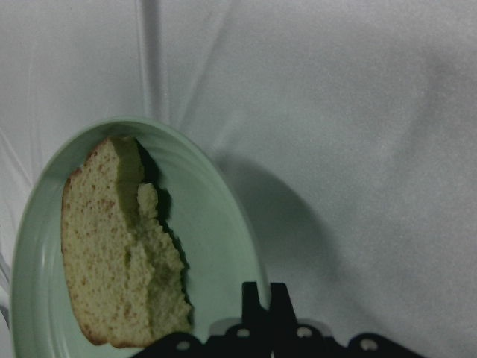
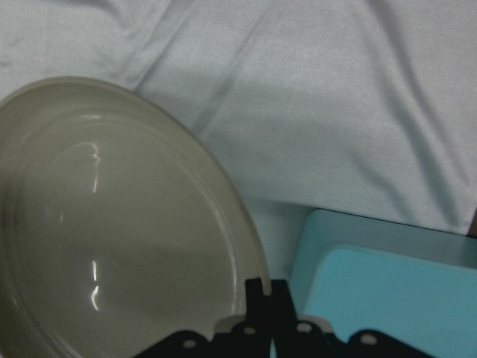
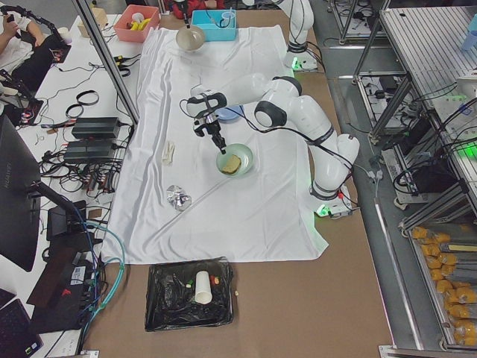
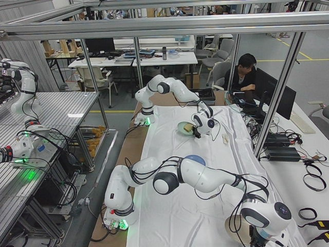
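A green plate [image 3: 242, 168] holds a slice of sponge cake [image 3: 231, 164]. My left gripper is shut on the plate's rim at its edge, with the cake beside it in the left wrist view. At the far end, my right gripper is shut on the rim of a beige plate [image 2: 112, 209], which is up near a light blue bin [image 2: 387, 291]; in the camera left view this plate [image 3: 190, 39] sits at the top of the cloth.
A blue plate [image 4: 195, 159] lies between the arms. A crumpled foil piece [image 3: 179, 198] and a pale item [image 3: 168, 153] lie on the white cloth [image 3: 209, 231]. A black tray [image 3: 171, 306] stands beyond the cloth's near edge.
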